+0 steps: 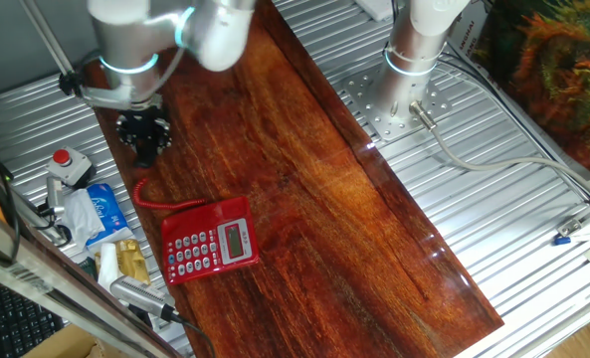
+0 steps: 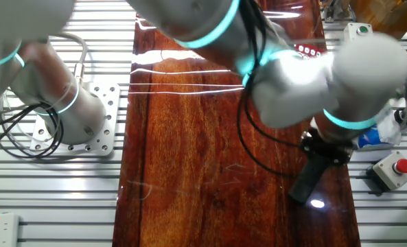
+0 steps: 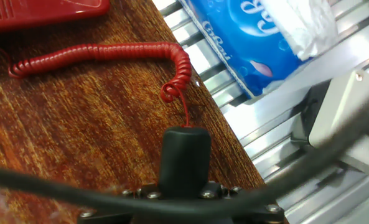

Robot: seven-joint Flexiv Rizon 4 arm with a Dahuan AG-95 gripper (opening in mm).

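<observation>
In exterior view 1, a red desk telephone (image 1: 210,241) with a keypad and small display lies on the wooden board. From its corner a coiled red cord (image 3: 103,52) runs over the board to the end of a black handset-like piece (image 3: 185,158). That piece stands out from my gripper (image 1: 145,139), which appears shut on it; the dark parts blend and the finger contact is hidden. Exterior view 2 shows the same black piece (image 2: 310,180) slanting down over the board, with my gripper above it. In the wrist view only the telephone's red corner (image 3: 44,14) shows.
Beside the board's edge lie a blue tissue pack (image 1: 103,212) and a box with a red button (image 1: 70,166). My own arm's base (image 1: 399,99) stands across the board. The board's middle (image 1: 304,209) is clear.
</observation>
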